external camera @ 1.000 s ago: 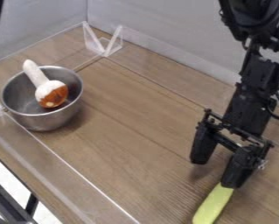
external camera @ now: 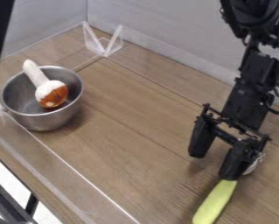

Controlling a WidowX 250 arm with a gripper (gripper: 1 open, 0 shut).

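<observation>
My black gripper (external camera: 218, 149) is low over the wooden table at the right, its two dark fingers apart. The right finger is at the top end of a long yellow-green object (external camera: 214, 203) lying near the front edge; whether they touch I cannot tell. A small pale round thing, mostly hidden, sits behind that finger.
At the left a metal bowl (external camera: 24, 103) holds a white-handled thing with an orange-brown end (external camera: 51, 92). A clear plastic bracket (external camera: 101, 44) stands at the back. The middle of the table (external camera: 124, 122) is clear.
My gripper has shifted very slightly; more of the pale thing behind its right finger shows now.
</observation>
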